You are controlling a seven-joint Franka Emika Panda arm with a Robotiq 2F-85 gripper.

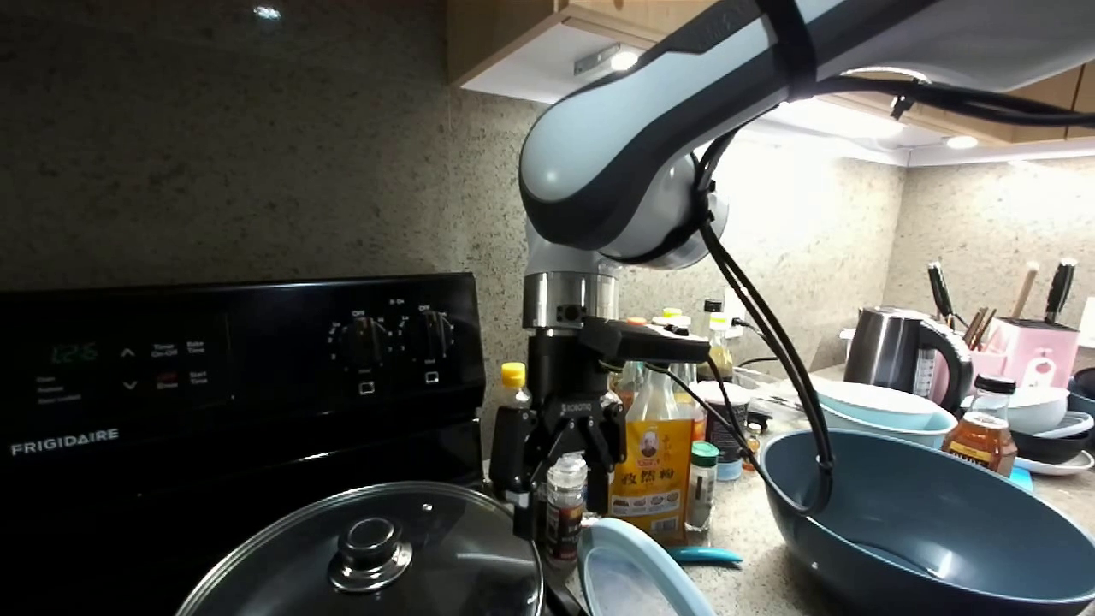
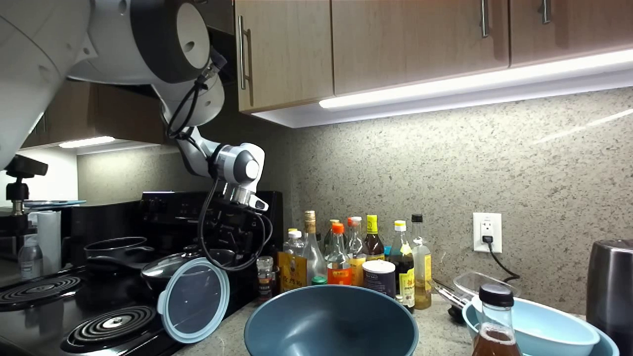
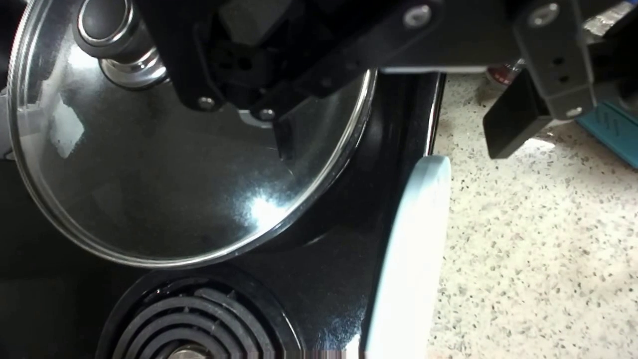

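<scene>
My gripper is open, its two fingers wide apart and nothing gripped between them. In the wrist view one finger (image 3: 285, 138) overlaps the right part of a glass pot lid (image 3: 179, 179), while the other finger (image 3: 508, 122) is over the counter. The lid has a dark, metal-rimmed knob (image 3: 128, 42), to the left of the fingers. A light blue round lid (image 3: 409, 269) leans on edge where the stove meets the counter. In exterior view 1 a small spice bottle (image 1: 565, 513) appears behind the fingers; whether they touch it I cannot tell.
Sauce bottles and a yellow spice packet (image 1: 648, 467) crowd the counter by the wall. A large blue bowl (image 1: 924, 524) stands to the right. A coil burner (image 3: 197, 329) is bare beside the pot. Speckled counter (image 3: 538, 257) right of the light blue lid is clear.
</scene>
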